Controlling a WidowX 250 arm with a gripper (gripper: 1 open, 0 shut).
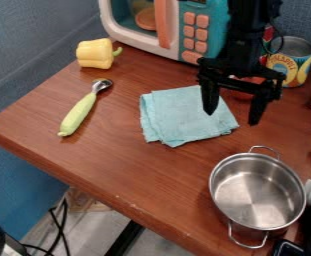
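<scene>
My black gripper (233, 108) hangs open over the right end of a folded light-blue cloth (182, 116), with no object visible between its fingers. Below and to the right, a steel pot (257, 190) with two handles stands near the table's right side. A yellow pepper (96, 53) lies at the back left, and a green-handled scoop (79, 112) lies on the left part of the table.
A toy microwave (158, 22) stands at the back, with a can (291, 64) to its right, behind the arm. Small red items at the back right are partly hidden by the gripper. The wooden table (131, 180) is clear at the front left.
</scene>
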